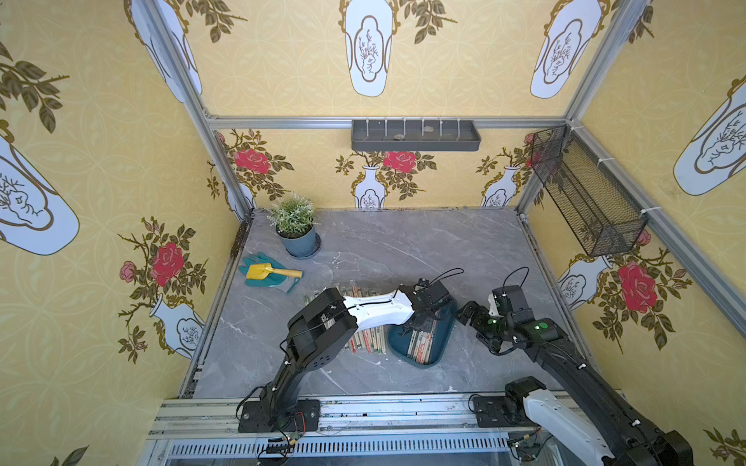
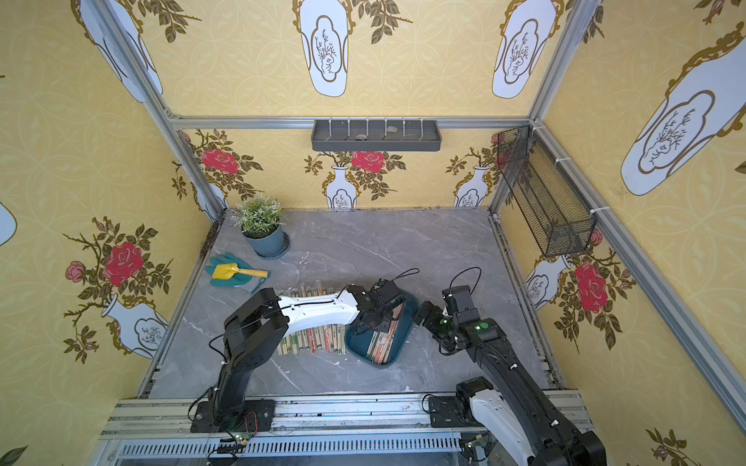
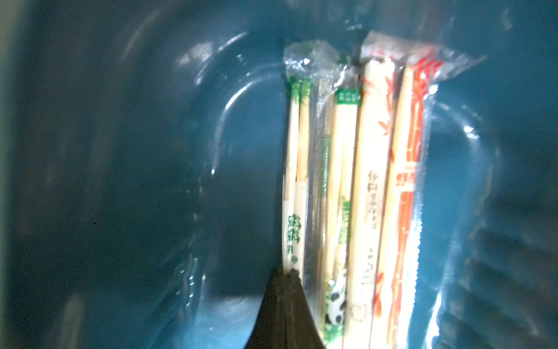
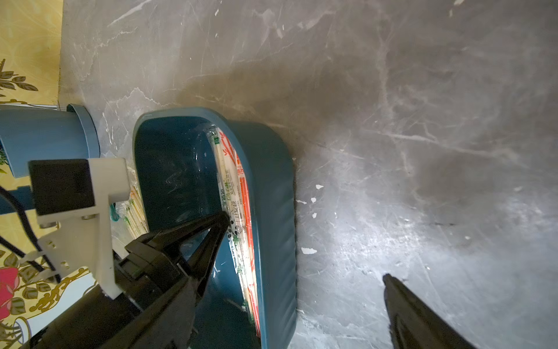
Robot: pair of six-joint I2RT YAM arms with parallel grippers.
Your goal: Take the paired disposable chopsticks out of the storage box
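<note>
The storage box (image 1: pixel 446 334) is a deep blue-green tub on the grey table. Several wrapped chopstick pairs lie side by side inside: a red-printed pair (image 3: pixel 404 192) at the right, then white ones, and a green-printed pair (image 3: pixel 295 192) leftmost. My left gripper reaches down into the box, its tips close together at the near visible part of the green-printed pair; whether they pinch it cannot be made out. To the right of the box, my right gripper stands open, fingers wide apart and nothing between them.
A row of wrapped chopsticks (image 1: pixel 371 340) lies left of the box, partly under the left arm. Farther back are a potted plant (image 1: pixel 295 226) and a yellow trowel (image 1: pixel 268 271) on a teal glove. The table's back right is clear.
</note>
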